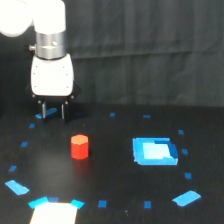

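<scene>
A red block point(80, 147) with a hexagonal outline sits on the dark table, left of centre. To its right lies a blue square-rimmed thing point(137, 150) with a white middle. My gripper point(53, 112) hangs at the upper left, further back than the red block and to its left. Its two thin fingers are apart, with no held thing showing between them, so it looks open. It touches neither the block nor the blue-rimmed thing.
Small blue marks dot the dark table. Pale blue strips lie at the left point(17, 187) and right point(186, 198). A cream-coloured thing point(53, 214) shows at the bottom edge. The space between the red block and the blue-rimmed thing is clear.
</scene>
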